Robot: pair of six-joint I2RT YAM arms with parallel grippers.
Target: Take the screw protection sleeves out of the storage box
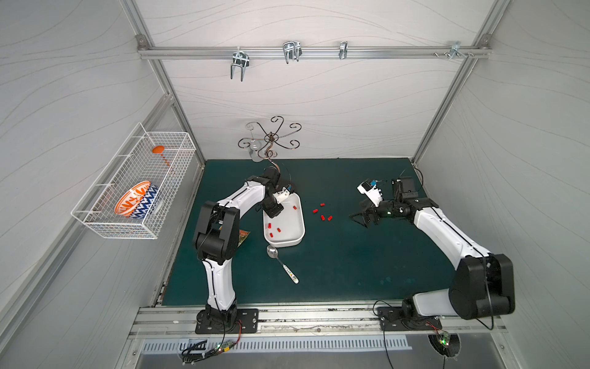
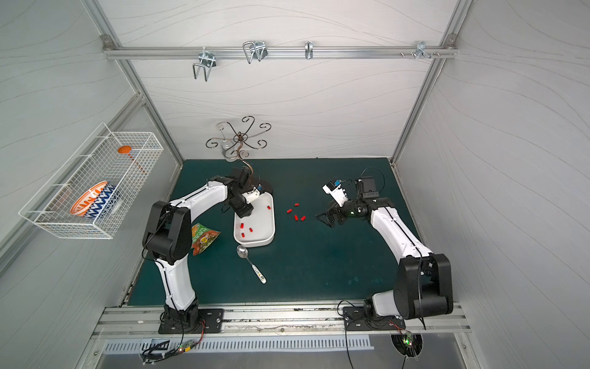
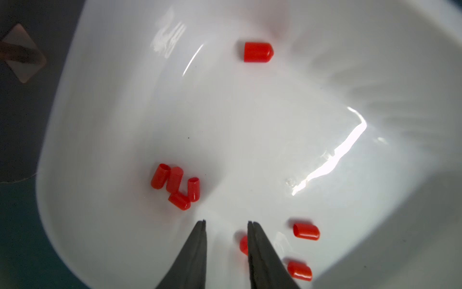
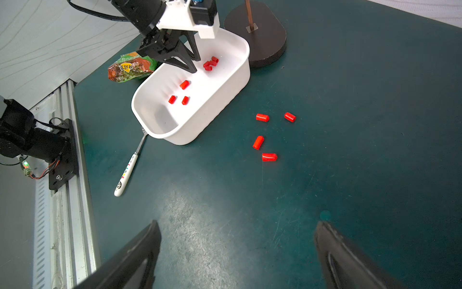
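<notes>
The white storage box (image 1: 292,236) holds several red sleeves (image 3: 258,52), some in a cluster (image 3: 173,180). Over it hangs my left gripper, part open; one sleeve (image 3: 243,244) shows partly hidden by a fingertip, with no grasp visible. Several more red sleeves (image 4: 269,157) lie on the mat right of the box. My right gripper stands open above the mat, right of those sleeves, with nothing between its fingers.
A spoon (image 1: 287,270) lies in front of the box and a snack packet (image 2: 204,236) to its left. A dark stand base (image 4: 255,45) is behind the box. A wire basket (image 1: 141,230) hangs at the left. The right half of the mat is largely clear.
</notes>
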